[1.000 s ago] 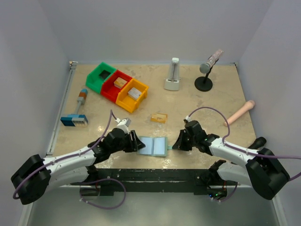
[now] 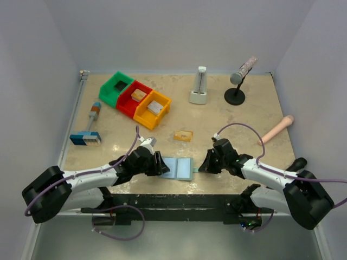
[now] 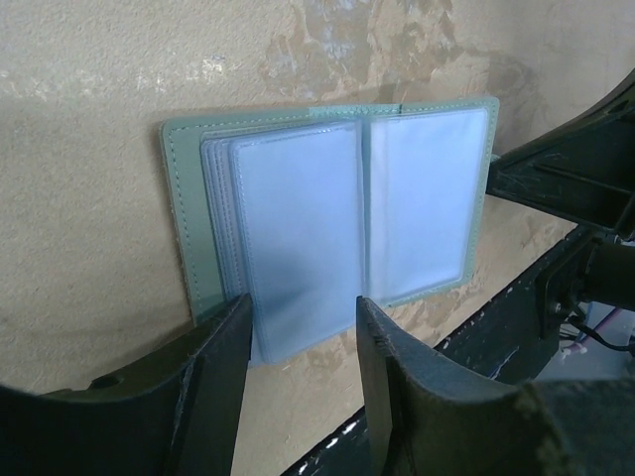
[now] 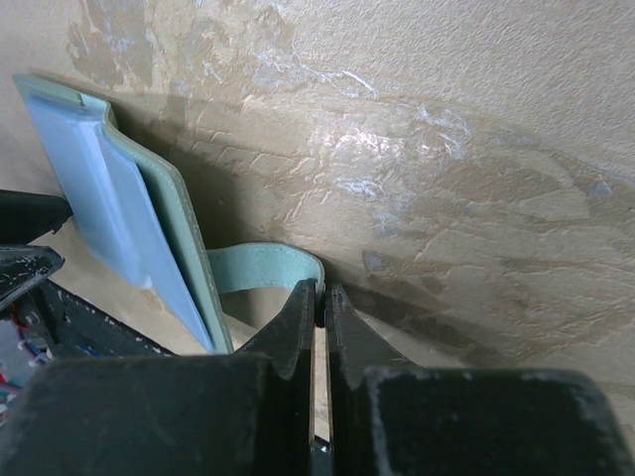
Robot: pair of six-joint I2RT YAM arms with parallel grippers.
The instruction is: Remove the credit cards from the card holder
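The card holder (image 2: 184, 168) lies opened on the table, pale green with whitish clear sleeves. In the left wrist view, a stack of sleeves (image 3: 303, 218) covers its left half and a single flat sleeve (image 3: 427, 188) its right. Over the left sleeves is my left gripper, fingers apart; whether they touch the sleeves I cannot tell. At the opposite side, my right gripper is shut on the holder's thin green strap (image 4: 260, 262). The holder's right half tilts up from the table in the right wrist view. A tan card (image 2: 183, 135) rests behind the holder.
Green (image 2: 110, 96), red (image 2: 123, 103) and orange (image 2: 144, 114) bins stand at the back left, each with something inside. A brush (image 2: 85, 138) lies left; a white device (image 2: 198, 96), a black stand (image 2: 235, 97) and a rolling pin (image 2: 276, 130) are behind and right.
My left gripper has shifted slightly to the right over the holder's left side, its arm following. The right gripper and the holder look unmoved.
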